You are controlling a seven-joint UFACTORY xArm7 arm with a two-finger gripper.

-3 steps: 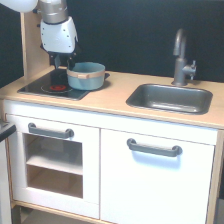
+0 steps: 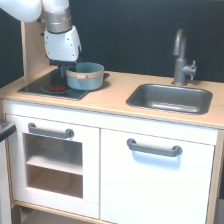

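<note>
A blue-grey pot [image 2: 87,78] with a dark handle on its right stands at the right side of the black cooktop [image 2: 50,84]. My white gripper [image 2: 67,69] comes down from the upper left, its dark fingers at the pot's left rim. The fingers are small and dark here, so whether they touch or clasp the rim does not show. Part of a red burner marking shows on the cooktop left of the pot.
To the right, a metal sink [image 2: 170,97] is set into the wooden counter [image 2: 118,93], with a dark faucet [image 2: 181,60] behind it. Clear counter lies between pot and sink. Below are an open-looking oven [image 2: 55,170] and a white cabinet door [image 2: 150,180].
The gripper has shifted slightly right and down, bringing its fingers closer against the pot's left rim. The pot stands in about the same place.
</note>
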